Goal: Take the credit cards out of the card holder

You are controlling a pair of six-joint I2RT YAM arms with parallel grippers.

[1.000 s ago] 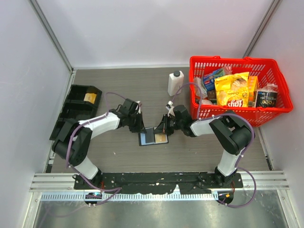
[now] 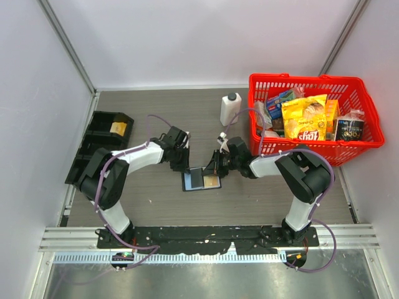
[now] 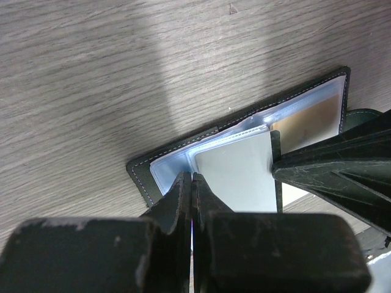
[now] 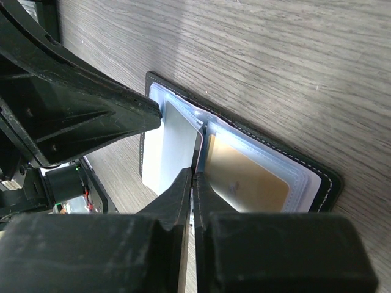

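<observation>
The open card holder (image 2: 194, 189), dark with stitched edges and clear sleeves, lies flat on the table between my grippers. A tan card (image 4: 247, 177) sits in the sleeve on its right half. A pale grey card or panel (image 3: 235, 174) lies in the middle leaf, over a bluish sleeve (image 3: 168, 170) on the left. My left gripper is shut above the left half, nothing visible between its fingers; whether it touches the sleeve cannot be told. My right gripper is shut on the dark, slightly raised edge of the middle leaf (image 4: 199, 148).
A black tray (image 2: 100, 138) with a tan item stands at the left. Behind are a white bottle (image 2: 230, 110) and a red basket (image 2: 366, 128) of packaged goods at the right. Bare table lies in front of the holder and left of it.
My left gripper has shifted slightly, with its arm swung a little to the right and forward. The right arm and the card holder look unmoved.
</observation>
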